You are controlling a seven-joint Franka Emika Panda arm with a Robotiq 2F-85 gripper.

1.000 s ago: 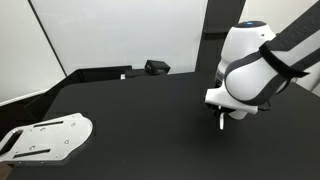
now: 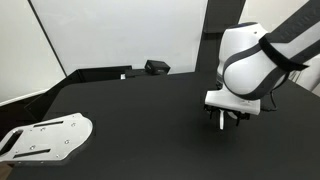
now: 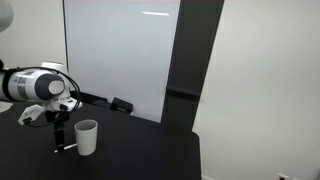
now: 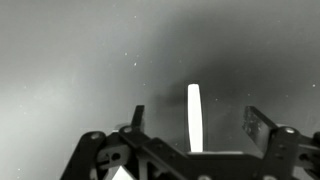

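Note:
A slim white stick (image 4: pixel 195 118) lies on the black table in the wrist view, in the gap between the open fingers of my gripper. Neither finger appears to touch it. Exterior view 2 has my gripper (image 3: pixel 59 138) pointing down close to the table, left of a white cup (image 3: pixel 87 138) that stands upright. The white stick (image 3: pixel 69 147) shows low between my gripper and the cup. From exterior view 1, my gripper (image 2: pixel 229 117) is at the right of the table, and I cannot make out the cup there.
A flat white plate with slots (image 2: pixel 47 138) rests at the table's left. Towards the back sits a small black box (image 2: pixel 157 67). The middle of the table (image 2: pixel 140 120) is bare. In the wrist view, a white patch at the bottom left is mostly hidden by my gripper.
In exterior view 1 the arm is near where it was a second ago. The slotted plate and black box have stayed put.

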